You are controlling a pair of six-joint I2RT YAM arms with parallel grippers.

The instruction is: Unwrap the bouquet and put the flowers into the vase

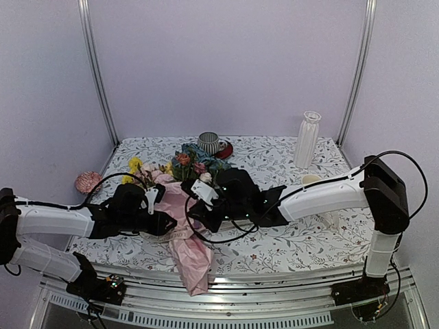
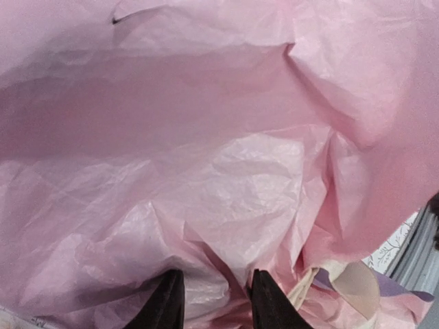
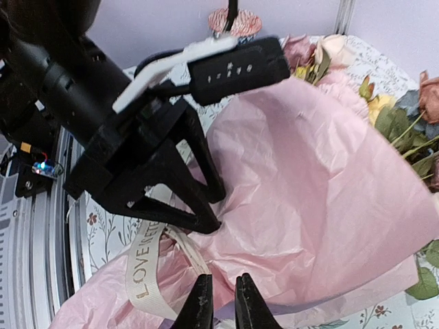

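Observation:
The bouquet lies on the table's left half, with its flowers (image 1: 184,161) toward the back and its pink wrapping paper (image 1: 188,264) hanging over the front edge. A cream ribbon (image 3: 144,271) with lettering circles the gathered paper. My left gripper is at the gathered neck, its fingers apart with folds of paper in front of and between them. Close by on the right, my right gripper is nearly closed at the paper's edge, with a pale strip that looks like the ribbon's end between its fingers. The white ribbed vase (image 1: 307,140) stands upright at the back right.
A striped cup (image 1: 208,142) on a dark red saucer (image 1: 225,149) stands behind the flowers. At the far left sits a round pinkish object (image 1: 88,181). A pale cup (image 1: 311,179) is partly hidden behind the right arm. The table's back middle is taken up by the striped cup and its saucer.

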